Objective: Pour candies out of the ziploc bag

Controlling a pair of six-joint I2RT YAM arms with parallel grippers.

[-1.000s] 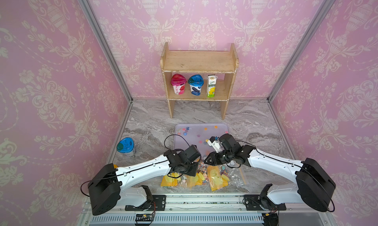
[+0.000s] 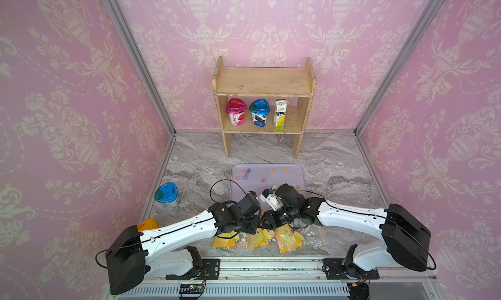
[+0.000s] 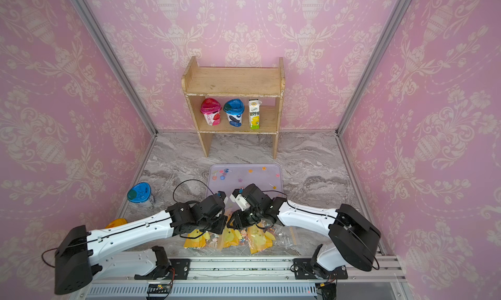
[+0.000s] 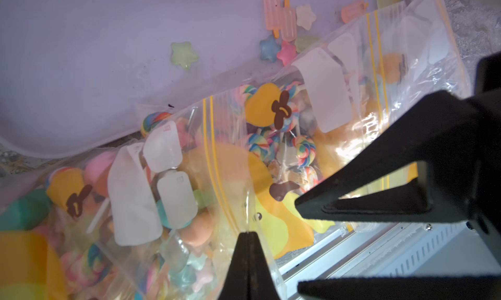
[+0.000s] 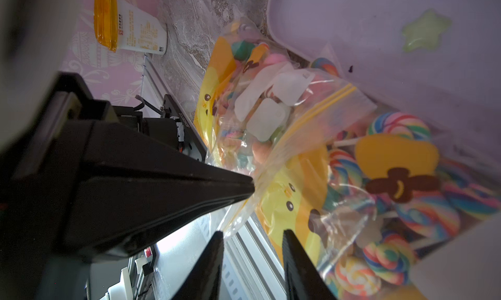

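Observation:
Several ziploc bags of lollipop candies with yellow chick prints (image 4: 281, 143) lie overlapping along the front edge, below a lilac tray (image 4: 94, 49) holding scattered small candies. My left gripper is shut on a bag's zip edge, which is pinched between its fingertips. My right gripper hovers over the bags close beside the left one, its black fingers apart, with nothing seen held. In both top views the two wrists crowd together and partly hide the bags.
A wooden shelf (image 2: 263, 80) with two cups and a carton stands at the back. A blue-lidded cup (image 2: 166, 192) and a yellow-lidded cup (image 5: 141, 31) stand at the left. The marble counter is clear at the right.
My right gripper has moved left and toward the front, toward the left gripper, over the bags. The left arm has shifted slightly left.

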